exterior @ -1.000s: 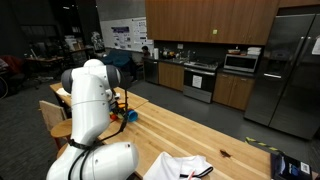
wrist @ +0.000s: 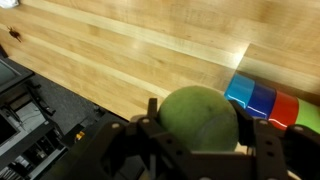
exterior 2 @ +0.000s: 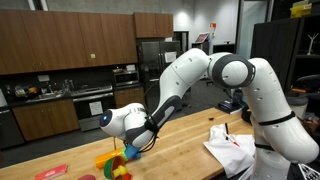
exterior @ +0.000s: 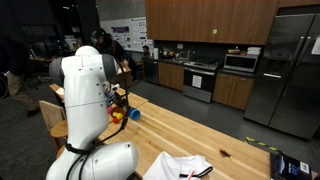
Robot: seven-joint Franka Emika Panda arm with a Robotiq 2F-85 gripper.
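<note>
My gripper is shut on a round green object, which fills the space between its fingers in the wrist view. Its rounded, pale green face is towards the camera; the rest is hidden, so its full shape is unclear. Close to the right of it on the wooden table are a blue object and a red object. From outside, the arm reaches to the table's far-left part in exterior view 1, where the held object is hard to make out.
Something yellow and a blue object are near the gripper. A white cloth covers part of the table near the arm's base. The wooden table is largely clear between the cloth and the gripper.
The arm has risen slightly at the table's left end, and the red and yellow colours beneath the gripper show more clearly now.
</note>
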